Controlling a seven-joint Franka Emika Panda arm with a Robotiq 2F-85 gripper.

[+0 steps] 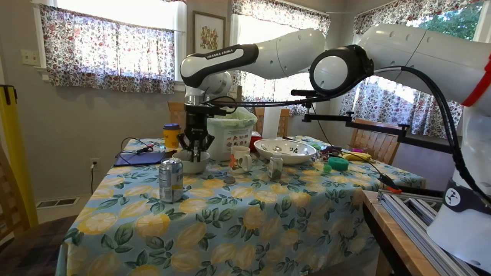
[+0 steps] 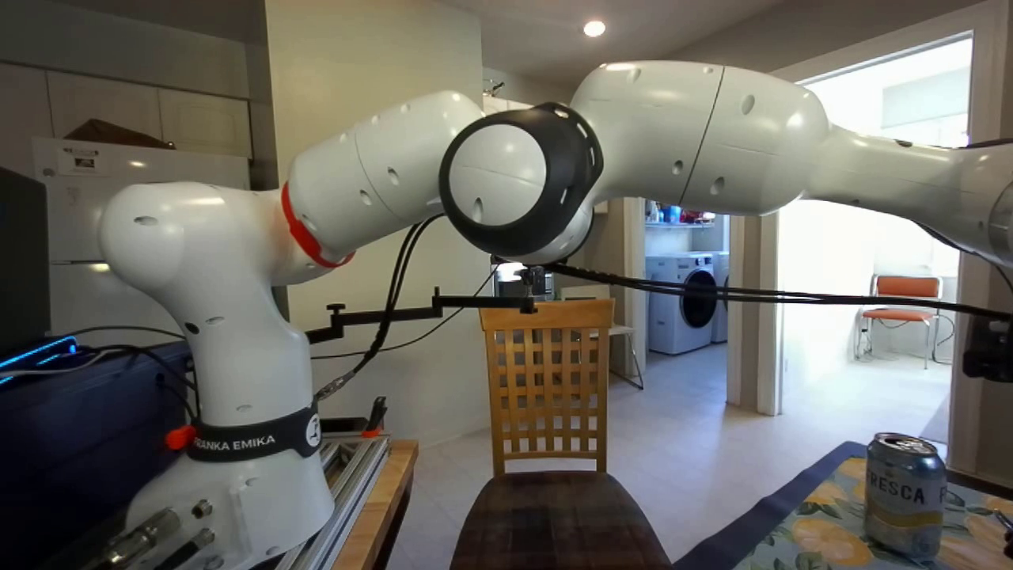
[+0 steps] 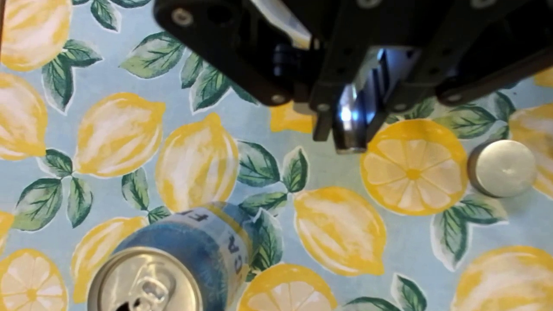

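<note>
My gripper points down over the table, its fingers close together. A small shiny, metallic-looking thing shows between them; what it is cannot be made out. In exterior view 1 the fingertips overlap the pale bowl, and whether they are inside it or in front of it is unclear. A blue-and-silver can stands at the lower left of the wrist view, apart from the gripper. To the right of the fingers lies a round silvery lid-like disc.
Right of the bowl are a flowered mug, a small clear bottle and a wide white bowl. A bag-lined bin and a yellow cup stand behind. The tablecloth's front is clear.
</note>
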